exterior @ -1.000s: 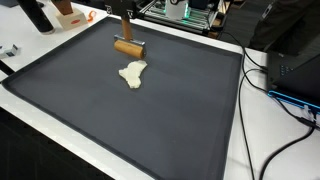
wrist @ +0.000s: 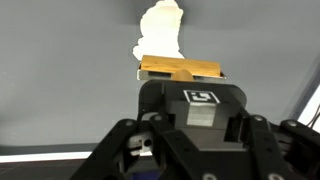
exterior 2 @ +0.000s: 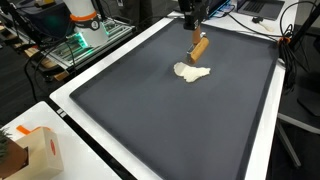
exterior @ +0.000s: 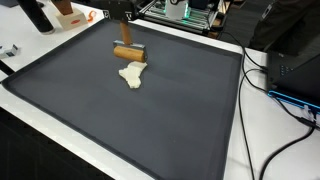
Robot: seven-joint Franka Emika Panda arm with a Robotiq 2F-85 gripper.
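My gripper is shut on the upright handle of a wooden roller in a metal frame. The wooden cylinder sits low over the dark board; whether it touches the board is hard to tell. Just beside it lies a flat, irregular, cream-white piece, perhaps dough. From the wrist, the roller runs crosswise just ahead of the gripper, with the white piece beyond it. The fingers' grip is mostly hidden by the gripper's body.
The dark board is largely bare around the white piece, with white table along its edges. A cream and wooden block stands at the back left in exterior view 1. Cables run down the right side.
The roller has shifted slightly toward the white piece in exterior view 1, and its tilt has changed a little. The white piece appears to be in the same place.
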